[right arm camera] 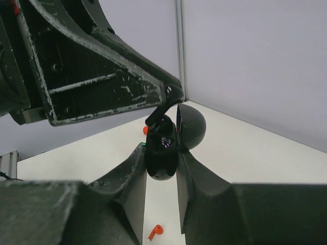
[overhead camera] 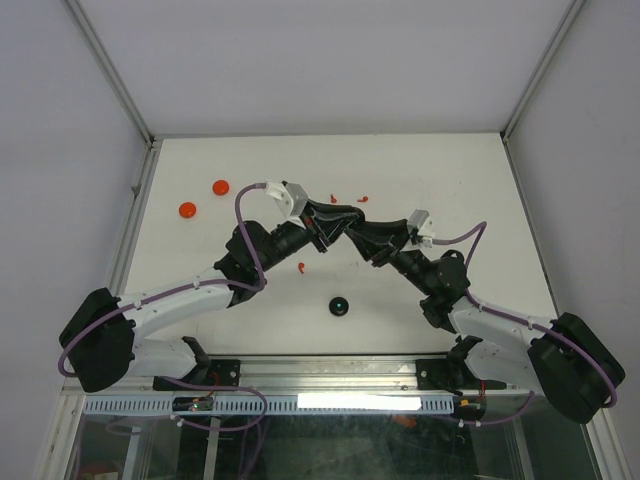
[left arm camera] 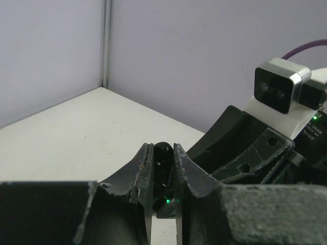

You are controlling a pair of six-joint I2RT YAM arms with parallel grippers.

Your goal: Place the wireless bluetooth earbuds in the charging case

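The black charging case (right arm camera: 161,159) is between the fingers of my right gripper, which is shut on it above the table. Its glossy lid (right arm camera: 192,125) stands raised on the right side. From the left in the right wrist view, my left gripper's fingers (right arm camera: 127,84) reach over the case opening. A slim black earbud (right arm camera: 156,115) juts from their tips, its lower end at or in the opening; how deep it sits is hidden. Seen from the left wrist, my left gripper is shut with black material between its fingers, the earbud's outline unclear against the case.
A round black object (overhead camera: 339,306) lies on the white table (overhead camera: 420,170) below the grippers. Two orange-red discs (overhead camera: 220,187) are at the back left, and small red pieces (overhead camera: 301,267) are scattered near the middle. Both arms meet closely over the centre.
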